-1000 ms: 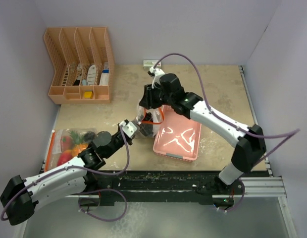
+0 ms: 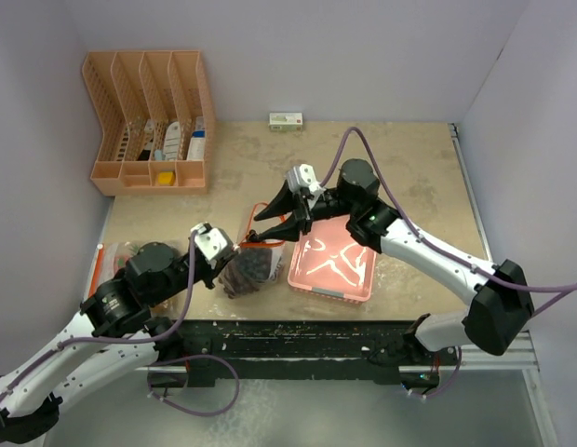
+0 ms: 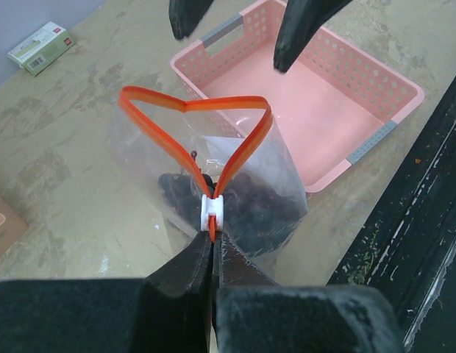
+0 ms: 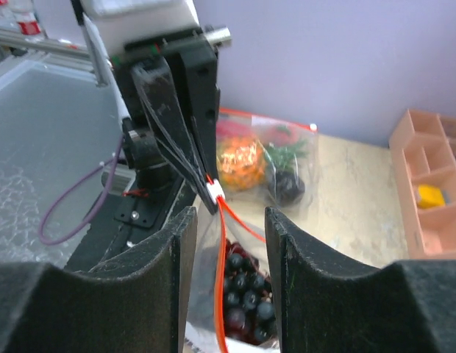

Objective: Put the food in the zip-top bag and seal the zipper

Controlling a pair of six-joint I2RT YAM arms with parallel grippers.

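The clear bag [image 3: 235, 206] with dark grapes [image 4: 250, 301] has an orange zipper [image 3: 143, 118] with a white slider [image 3: 212, 213]. My left gripper [image 2: 229, 250] is shut on the slider end of the zipper, as the left wrist view shows. My right gripper [image 2: 270, 223] is part open above the zipper loop, its two fingertips apart; in the right wrist view the orange strip runs below and between them.
A pink basket [image 2: 330, 279] stands right of the bag. Another food bag [image 4: 243, 162] lies at the left, partly behind the left arm. A peach organiser [image 2: 149, 93] and small box [image 2: 285, 121] are at the back.
My left gripper has moved left and toward the front with the bag's zipper. My right arm moved toward the front over the last second.
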